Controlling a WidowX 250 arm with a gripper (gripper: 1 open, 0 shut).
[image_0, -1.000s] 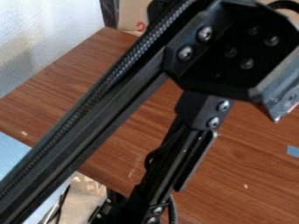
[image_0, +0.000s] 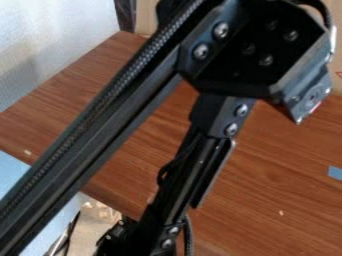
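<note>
Black arm links (image_0: 107, 120) with bolted plates (image_0: 254, 55) and a cable cross the camera view from the lower left to the upper right. A second link (image_0: 187, 180) runs down to the bottom centre. I cannot make out my gripper or its fingertips among these parts.
A wooden table top (image_0: 281, 200) fills most of the background, bare apart from small specks and a blue tape piece (image_0: 335, 172) at the right. A pale textured surface (image_0: 40, 50) is at the upper left. Clutter lies beyond the lower-left table edge, partly hidden.
The arm's upper plate and links have shifted slightly up and left in the view since about a second ago.
</note>
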